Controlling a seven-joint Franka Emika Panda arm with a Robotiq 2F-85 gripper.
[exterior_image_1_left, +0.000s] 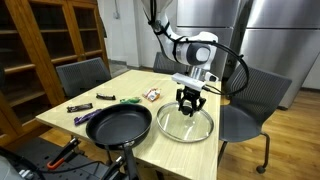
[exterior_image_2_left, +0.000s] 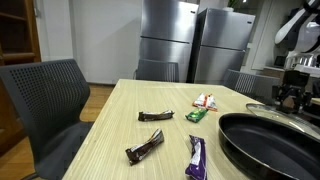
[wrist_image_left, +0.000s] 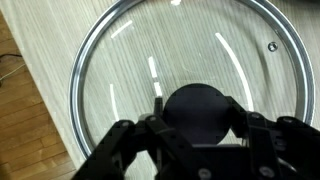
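A round glass lid (exterior_image_1_left: 184, 122) with a metal rim and a black knob (wrist_image_left: 196, 115) lies on or very close above the table, to the right of the black pan (exterior_image_1_left: 118, 126). Over its middle, my gripper (exterior_image_1_left: 188, 104) points down, shut on the knob. In the wrist view the knob sits between the fingers at the lower middle, and the rim (wrist_image_left: 76, 98) curves around it. At the right edge of exterior view 2, the lid (exterior_image_2_left: 283, 116) shows beyond the pan (exterior_image_2_left: 262, 138).
Several wrapped bars (exterior_image_2_left: 146, 147), a green item (exterior_image_2_left: 196, 114) and a red-and-white packet (exterior_image_2_left: 205, 101) lie on the wooden table (exterior_image_1_left: 125, 83), left of and behind the lid. Chairs (exterior_image_1_left: 252, 100) stand around it. The table's front right part is clear.
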